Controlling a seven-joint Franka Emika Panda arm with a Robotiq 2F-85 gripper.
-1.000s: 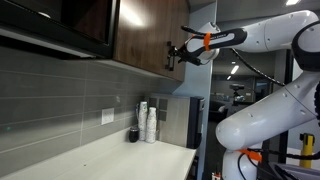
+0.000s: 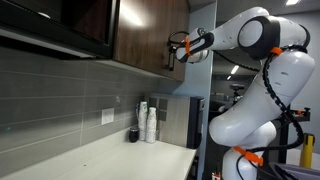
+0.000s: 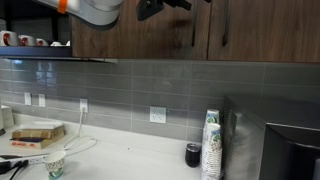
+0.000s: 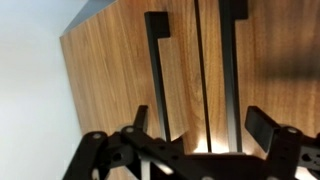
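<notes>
Wooden cabinet doors fill most of the wrist view, split by a dark vertical gap. A long black handle runs down the left door and another black handle down the right door. My gripper is open, its fingers wide apart at the lower edge, with both handles passing through the span between them. Whether the fingers touch either handle I cannot tell. In exterior view 1 the gripper is up at the doors of the wall cabinet; in exterior view 2 the arm crosses the top.
Below, the white counter is largely bare. Stacked paper cups and a black canister stand by a dark appliance. A patterned cup is at the left. Mugs occupy an open shelf.
The arm's elbow and forearm have swung further into view in exterior view 1. The gripper stays close to the cabinet doors, which look unmoved.
</notes>
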